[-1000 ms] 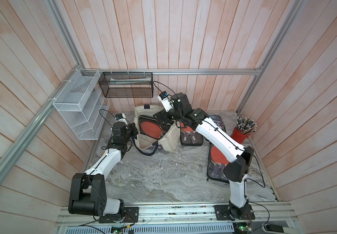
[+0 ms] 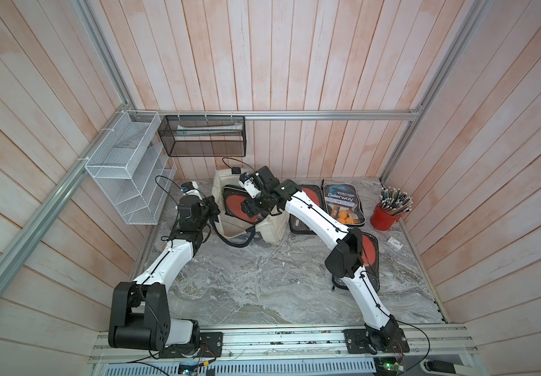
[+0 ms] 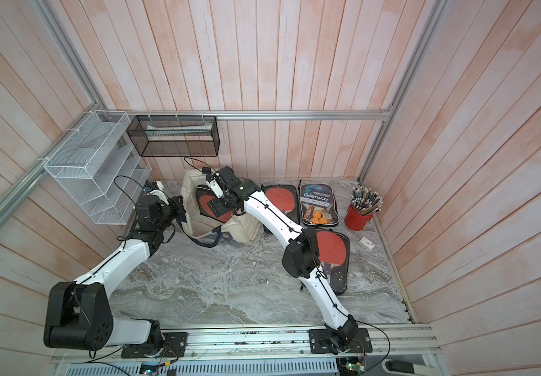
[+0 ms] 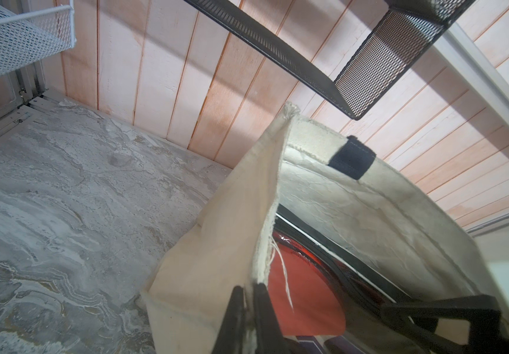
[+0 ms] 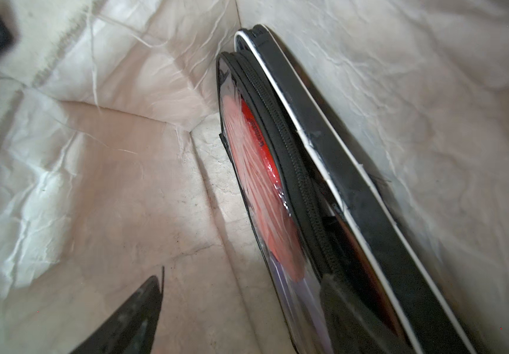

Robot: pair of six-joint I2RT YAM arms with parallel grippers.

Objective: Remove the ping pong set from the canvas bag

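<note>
The cream canvas bag [image 2: 273, 227] stands open on the table, its mouth up. Inside leans a black zip case with a clear front over a red paddle [image 5: 242, 153]. Behind it runs a black band with white edging [image 5: 319, 129]; whether that is a second case I cannot tell. My left gripper is shut on the bag's near-left rim. My right gripper reaches into the bag, part open: one finger [image 5: 127, 315] is over bare canvas, the other [image 5: 351, 312] overlaps the case's zip side. Contact there is unclear.
Several black cases lie right of the bag, one labelled with orange balls [image 3: 317, 216], another with a red paddle [image 3: 332, 247]. A red bucket of pens [image 2: 383, 216] stands at the right. A mesh basket [image 2: 202, 136] hangs behind the bag. The front table is clear.
My right gripper has moved left and down into the bag. The case inside looks more upright and narrower from above. My left arm has barely moved, still on the bag rim.
</note>
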